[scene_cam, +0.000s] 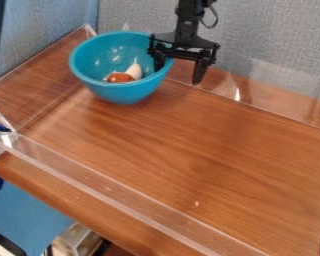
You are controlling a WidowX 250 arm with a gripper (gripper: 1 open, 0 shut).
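Observation:
A teal bowl [116, 88] sits at the back left of the wooden surface, holding a whitish piece [133, 70] and a reddish-brown piece [117, 78]. My black gripper [178, 61] hangs at the bowl's right rim, open, one finger over the bowl and the other just outside it. I see nothing held between the fingers.
The wooden table [216, 160] is bare across the middle and right. Clear low walls edge it, with grey padded panels behind and on the left. Some blurred items lie outside at the lower left.

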